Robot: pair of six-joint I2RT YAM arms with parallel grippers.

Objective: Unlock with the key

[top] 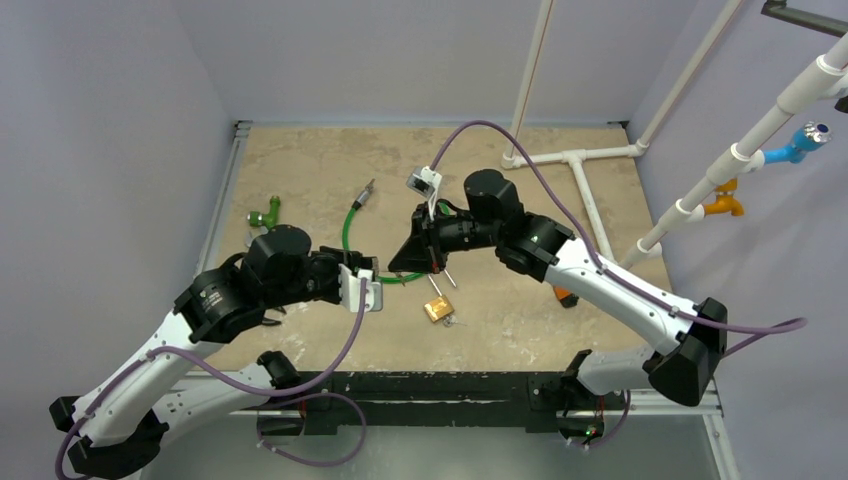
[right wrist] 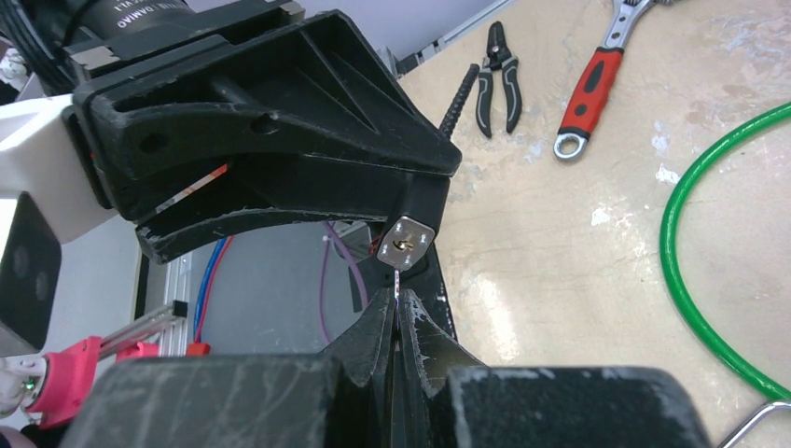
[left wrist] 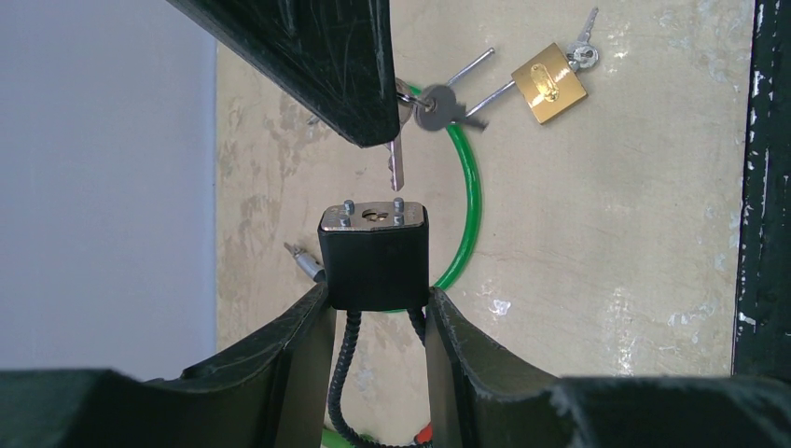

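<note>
My left gripper is shut on a black padlock, its metal keyhole face turned toward my right gripper; in the right wrist view that face [right wrist: 405,243] sits straight ahead of the fingertips. My right gripper is shut on a key [left wrist: 395,163], whose blade points at the keyhole with a small gap between them in the left wrist view. A second, darker key [left wrist: 438,107] dangles from it on a ring. In the top view both grippers face each other over the middle of the board.
A brass padlock [top: 438,308] with keys lies on the board [top: 500,330], near a green hose [right wrist: 681,233]. Pruning shears [right wrist: 499,75] and a red-handled wrench [right wrist: 588,103] lie beside the left arm. White pipes with taps [top: 722,205] line the right side.
</note>
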